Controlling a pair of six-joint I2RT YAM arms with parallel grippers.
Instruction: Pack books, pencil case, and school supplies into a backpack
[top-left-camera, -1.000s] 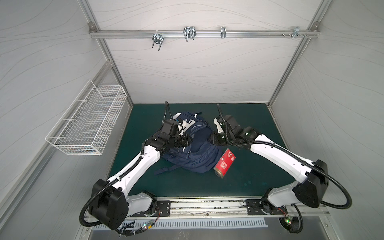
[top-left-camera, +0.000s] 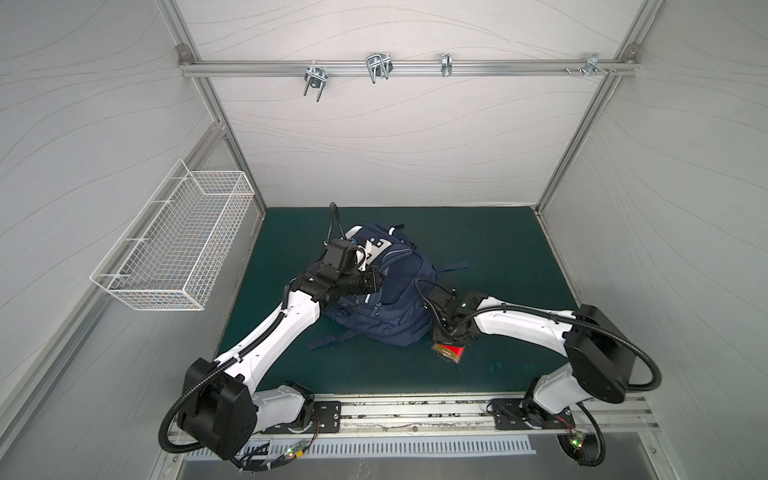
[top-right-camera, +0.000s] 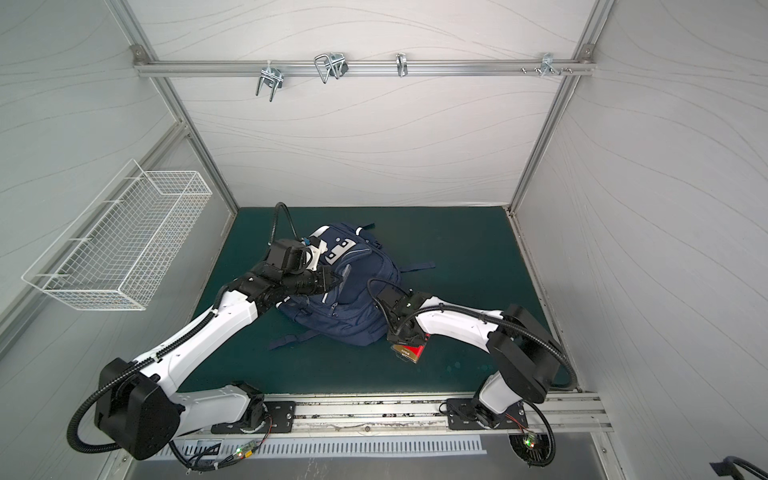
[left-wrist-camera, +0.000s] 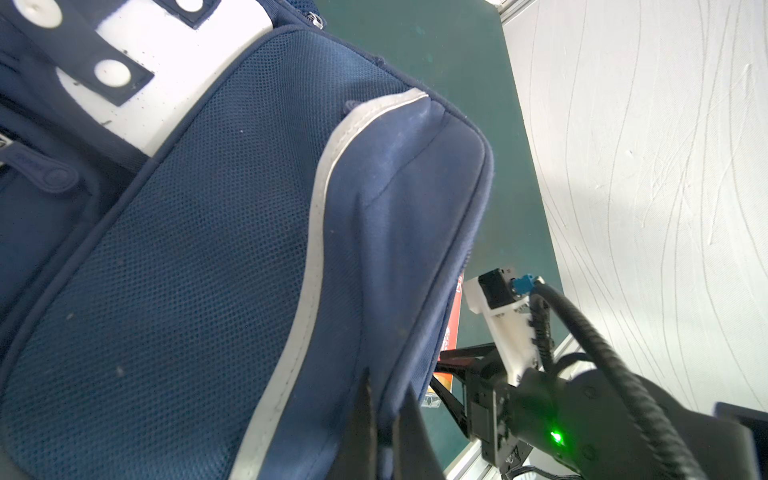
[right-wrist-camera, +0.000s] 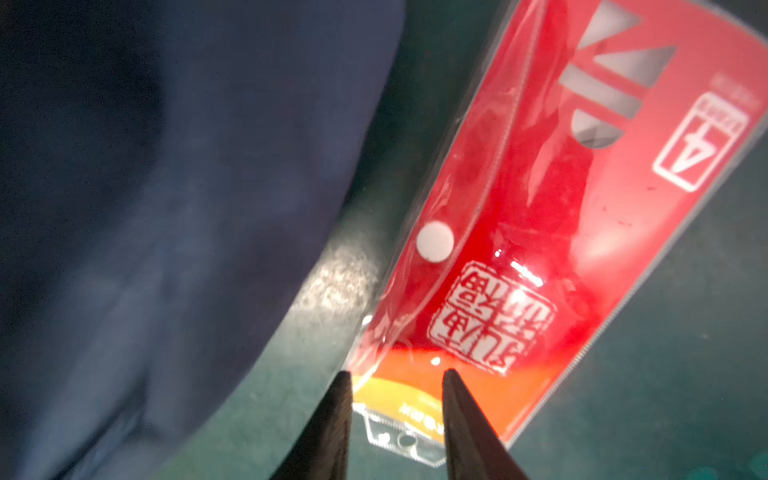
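The dark blue backpack lies in the middle of the green table. At its edge my left gripper is shut on a fold of the backpack's fabric, which runs between the fingertips. Beside the bag's right side a red flat packet in clear plastic lies on the table, marked with a white "4". My right gripper is over the packet's near end, fingers parted with nothing gripped. From above, that arm covers most of the packet.
An empty white wire basket hangs on the left wall. Bare green table extends behind and right of the backpack. The two arms work close together around the bag.
My right gripper has come down and toward the front, from beside the bag to over the packet. The packet has shifted slightly frontward and turned. The left arm stays put.
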